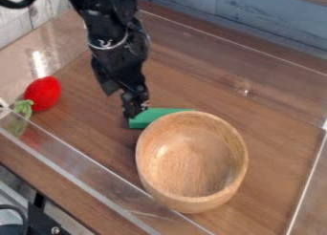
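My black gripper (pixel 118 97) reaches down from the top, open, its lower fingertip just left of a green block (pixel 155 114). The block lies on the wooden surface, partly behind the rim of a wooden bowl (pixel 192 164), which is empty. A red object with a green top (pixel 41 94), like a vegetable or plush toy, lies at the left.
Clear plastic walls edge the wooden tray (pixel 243 76), along the lower left and right. A blue panel (pixel 261 19) stands at the back. The back right and far right of the surface are mostly clear.
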